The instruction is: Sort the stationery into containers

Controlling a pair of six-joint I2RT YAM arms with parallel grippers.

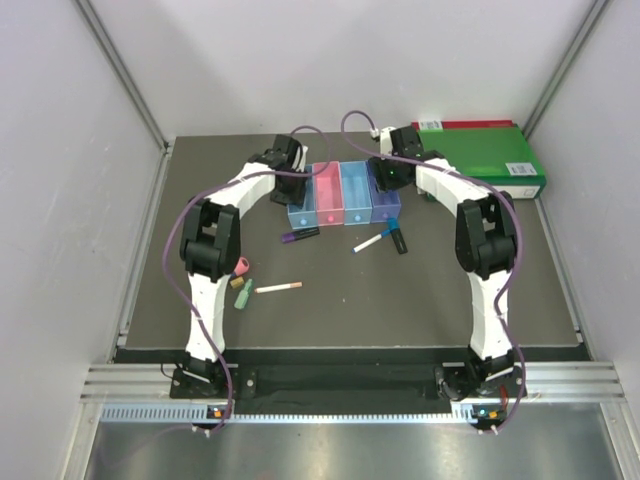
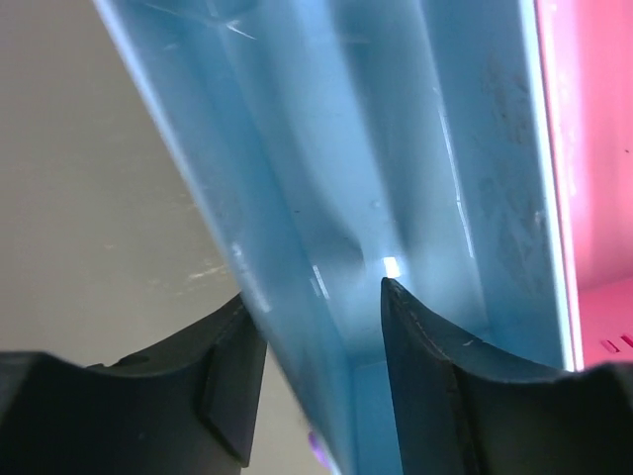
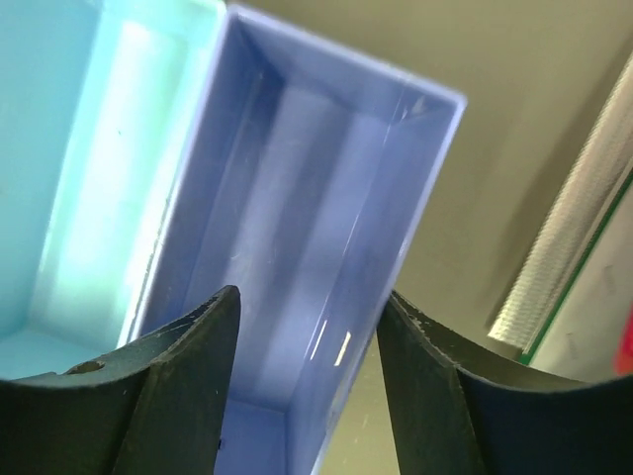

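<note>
Four-sided open trays stand side by side at the back: a blue tray [image 1: 301, 217], a pink tray [image 1: 328, 190], a light blue tray [image 1: 356, 190] and a violet tray [image 1: 385, 212]. My left gripper is part open, its fingers on either side of the blue tray's outer wall. At the other end, my right gripper straddles the violet tray's outer wall, part open, with its right finger close against it. On the table lie a purple marker [image 1: 300, 235], a blue-capped marker [image 1: 371, 243], a black item [image 1: 399, 240] and an orange-ended marker [image 1: 278, 288].
A green box [image 1: 480, 160] fills the back right corner, close to the right arm. Front left, a green bottle [image 1: 243, 294], a pink item [image 1: 241, 266] and a small yellowish block [image 1: 237, 282] lie together. The front middle and right of the table are clear.
</note>
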